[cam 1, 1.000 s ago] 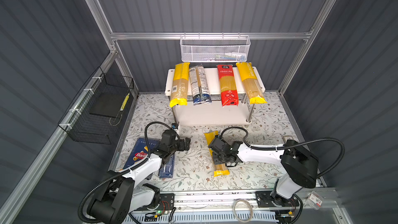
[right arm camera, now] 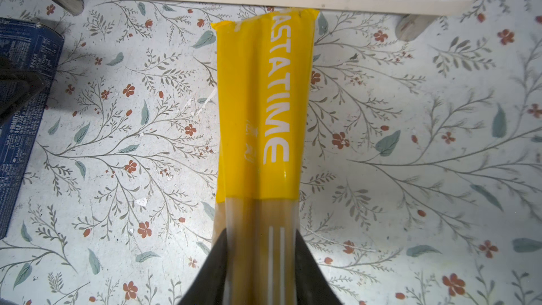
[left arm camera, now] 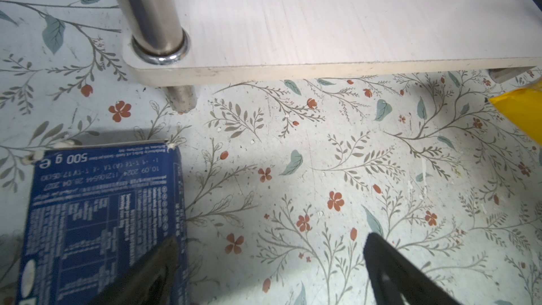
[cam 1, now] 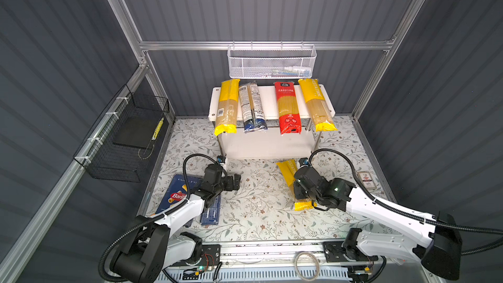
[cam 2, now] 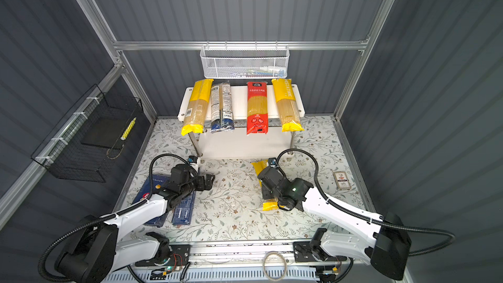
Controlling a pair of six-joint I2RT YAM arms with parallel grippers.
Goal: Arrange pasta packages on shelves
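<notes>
Four pasta packages lie on the upper shelf: yellow (cam 1: 227,105), blue-silver (cam 1: 252,105), red (cam 1: 287,107) and yellow (cam 1: 317,104). A yellow package (right arm camera: 263,107) is between the fingers of my right gripper, near the lower shelf's front; whether they are shut on it is unclear. My left gripper (cam 1: 233,182) stands open above the floor beside blue Barilla packages (cam 1: 178,196), with nothing between its fingers.
The lower shelf (cam 1: 262,144) is bare. A black wire basket (cam 1: 125,162) hangs on the left wall, a white mesh basket (cam 1: 271,60) at the back. A small card (cam 1: 366,180) lies at the right.
The right arm and the yellow package in its gripper have moved up, right and slightly back toward the shelf. The left arm has not moved.
</notes>
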